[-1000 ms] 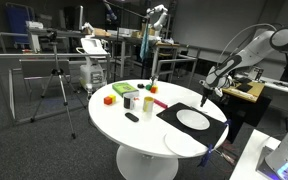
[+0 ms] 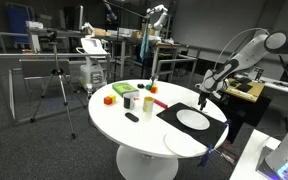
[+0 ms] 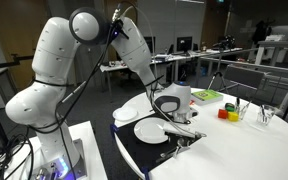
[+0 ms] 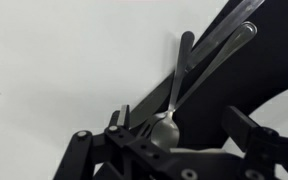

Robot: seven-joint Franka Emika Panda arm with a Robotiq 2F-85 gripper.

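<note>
In the wrist view, a spoon and a fork lie crossed along the edge of a black mat. A long flat utensil, perhaps a knife, runs beside them. My gripper stands open over the heads of the cutlery, one finger on either side. Nothing is held between the fingers. Exterior view 2 has the gripper low over the mat's right side, by the white plate. From the other side, the gripper is near the mat's far edge.
Beyond the mat, the round white table carries cups, a red block, a green book or box and a dark object. Another white plate lies beside the mat. Much of the table's near left is bare.
The arm has shifted slightly left and lower in exterior view 1, staying near the mat's far edge. The plates and other table objects have not visibly moved.
</note>
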